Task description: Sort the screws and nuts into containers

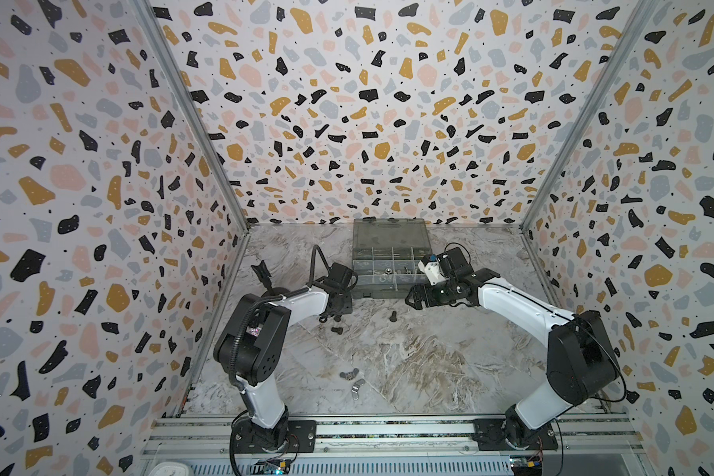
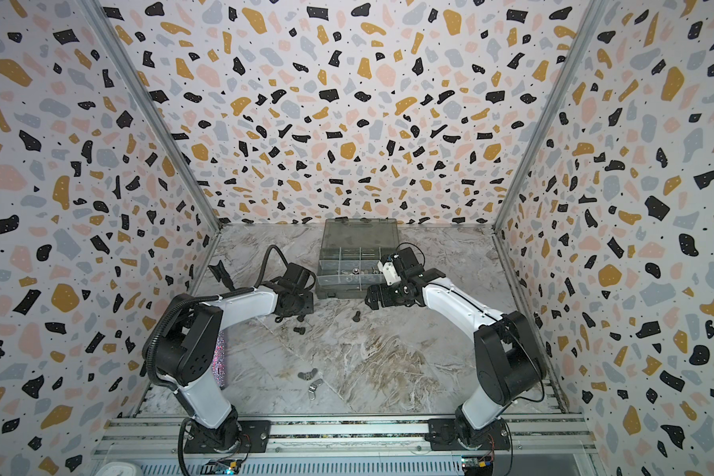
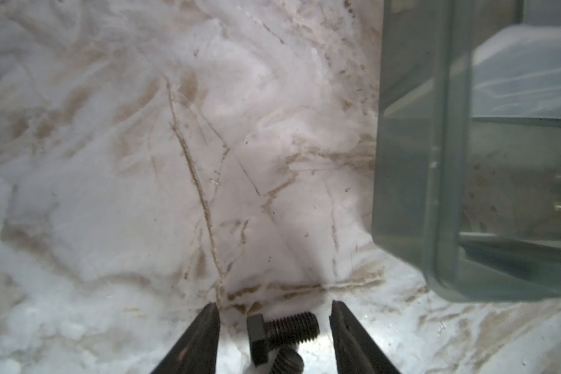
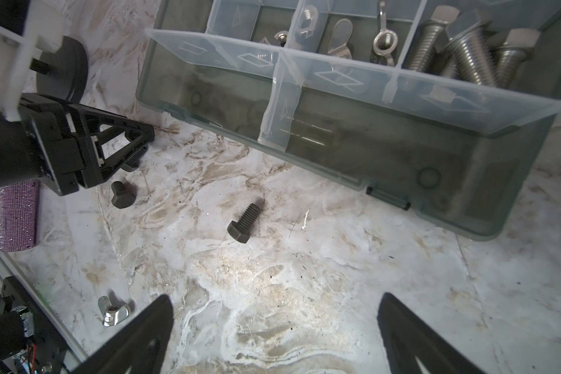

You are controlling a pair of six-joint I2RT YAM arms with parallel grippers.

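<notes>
In the left wrist view, the fingers of my left gripper stand apart on either side of a dark bolt (image 3: 291, 329) lying on the marble surface, with gaps showing at both sides. The threaded end of a second dark bolt (image 3: 287, 361) shows just below it. My right gripper is open and empty in front of the organizer box (image 4: 327, 168). Ahead of it lies a loose dark bolt (image 4: 245, 223), and another bolt (image 4: 122, 195) rests near the left gripper. Silver bolts (image 4: 477, 53) fill one compartment; silver nuts and wing nuts occupy others.
A silver wing nut (image 4: 114, 313) lies nearer the front edge. Behind the left arm stands a black round-based stand (image 4: 65, 71). A pink glittery object (image 4: 18, 215) lies at the left. Centre and right front of the table are clear.
</notes>
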